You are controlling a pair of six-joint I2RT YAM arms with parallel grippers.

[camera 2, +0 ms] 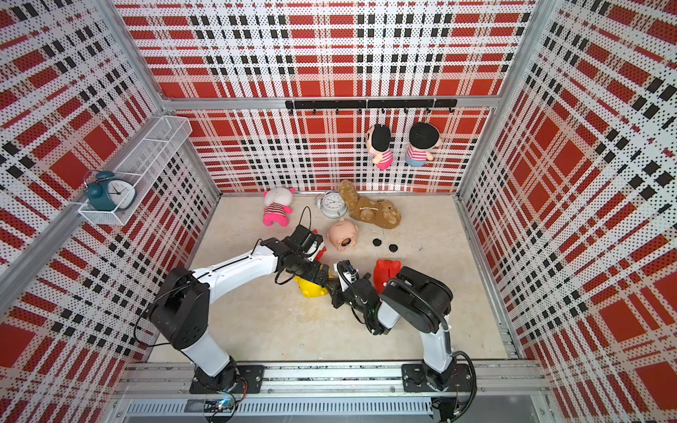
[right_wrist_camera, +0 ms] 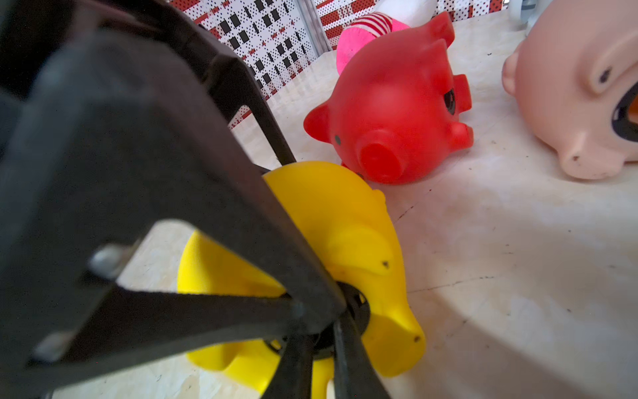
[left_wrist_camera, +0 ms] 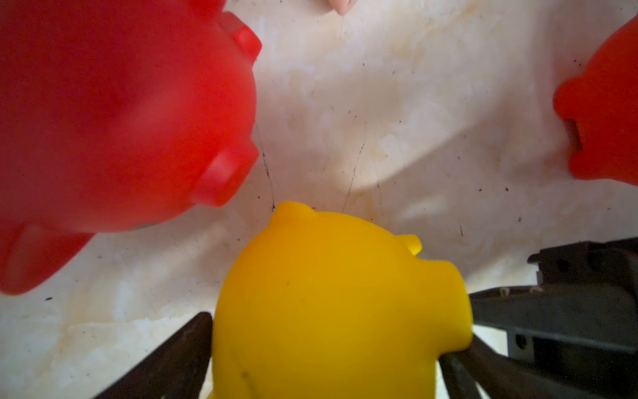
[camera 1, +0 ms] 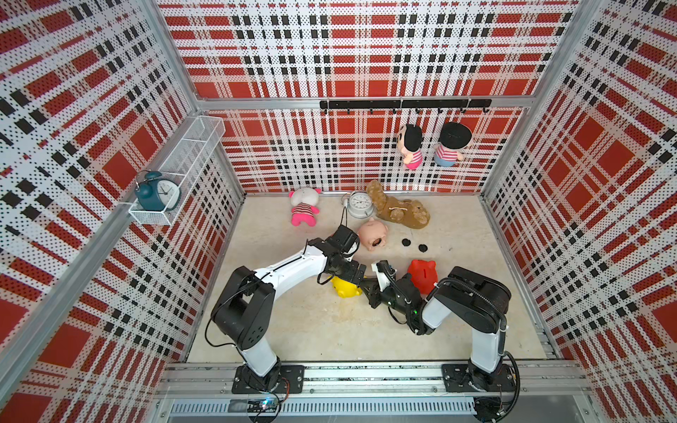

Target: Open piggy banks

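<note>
A yellow piggy bank (left_wrist_camera: 332, 292) lies on its side between my grippers. My left gripper (camera 1: 358, 273) is open around it, its blurred fingertips at either side in the left wrist view. My right gripper (camera 2: 334, 287) has its fingertips at the black plug (right_wrist_camera: 355, 312) in the yellow bank's underside; their exact opening is hard to see. Behind lies a red piggy bank (right_wrist_camera: 392, 106), also on its side. A pink piggy bank (camera 1: 371, 231) shows a dark belly opening. A second red piggy bank (camera 1: 423, 273) lies right of my right gripper.
Two black discs (camera 1: 406, 242) lie right of the pink bank. A plush pink toy (camera 1: 304, 210), a silver clock (camera 1: 358, 203) and a brown plush (camera 1: 402, 211) line the back. The front of the table is largely clear.
</note>
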